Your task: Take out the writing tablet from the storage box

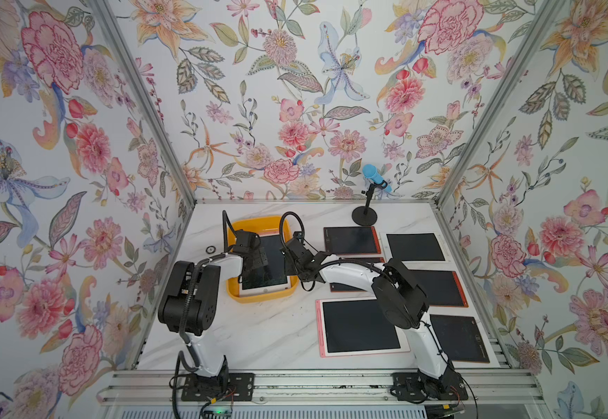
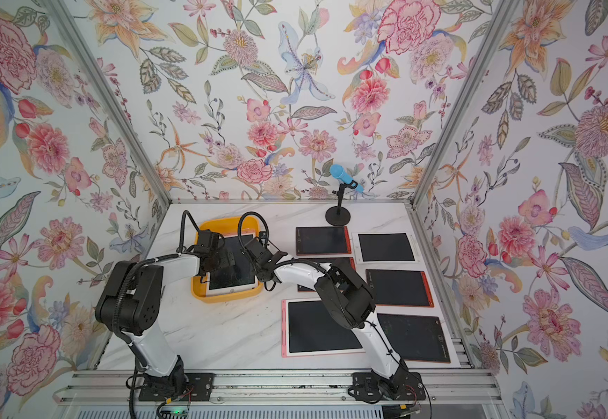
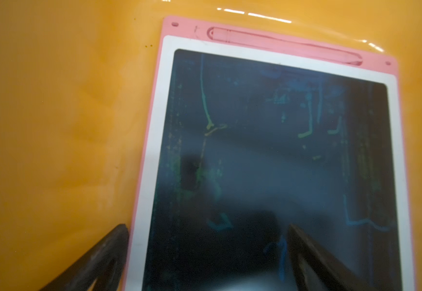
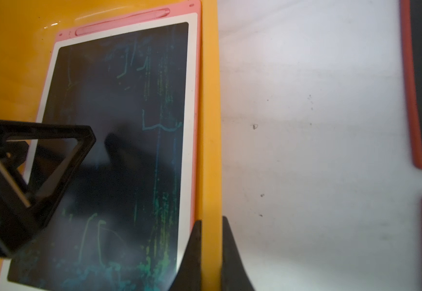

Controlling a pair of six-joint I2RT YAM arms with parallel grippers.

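Note:
A pink writing tablet with a white inner border and dark screen lies flat inside the yellow storage box. Scribbled lines mark its screen. Over the tablet's left part is my left gripper, open, its blurred fingers apart with the screen below them; no tablet edge is gripped. On the box's right wall, my right gripper is shut, with the yellow rim pinched between its fingers. The tablet's right edge runs close along the inside of that wall. In both top views the arms cover part of the tablet.
Several other tablets lie on the table to the right, among them a large pink-edged tablet and a red-edged tablet. A blue microphone on a black stand stands at the back. Table in front of the box is clear.

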